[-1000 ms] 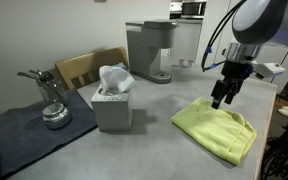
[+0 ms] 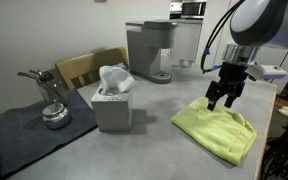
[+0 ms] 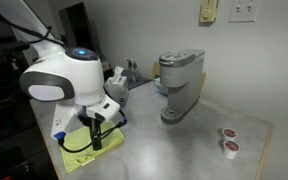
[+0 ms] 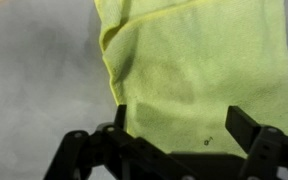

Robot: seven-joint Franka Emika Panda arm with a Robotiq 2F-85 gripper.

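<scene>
A yellow-green cloth lies spread on the grey table, one corner folded over. Just above its far part, my gripper points down with its fingers apart. In the wrist view the cloth fills the middle and right, and a fold runs along its upper left edge. My gripper is open there, its fingers on either side of the cloth's lower part with nothing gripped. From the other side, the arm hides part of the cloth.
A coffee maker stands behind the cloth. A tissue box is left of it, and a metal pot sits on a dark mat. Pods lie to the right in exterior view 2. The table's front middle is clear.
The gripper has shifted slightly and turned over the cloth, its fingers now showing wider apart. The cloth looks unmoved.
</scene>
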